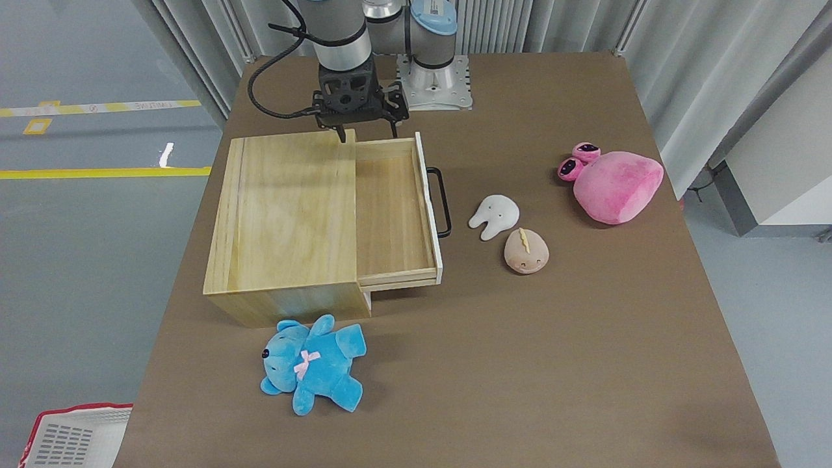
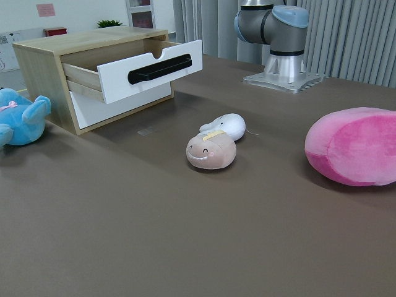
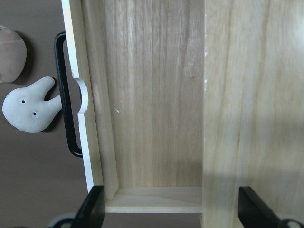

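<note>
My gripper (image 1: pixel 368 134) hangs above the back of the wooden cabinet (image 1: pixel 277 210); in the wrist view its two fingers (image 3: pixel 92 209) are spread wide and empty. The cabinet's drawer (image 1: pixel 394 218) is pulled out, empty inside, with a black handle (image 3: pixel 66 95) on its white front (image 2: pixel 111 83). Right of it lie a small white plush (image 1: pixel 495 210) and a beige round plush (image 1: pixel 526 257).
A pink plush with big eyes (image 1: pixel 616 187) sits at the right of the table. A blue teddy bear (image 1: pixel 320 366) lies in front of the cabinet. A white basket (image 1: pixel 78 437) stands off the table at lower left. The front right of the table is clear.
</note>
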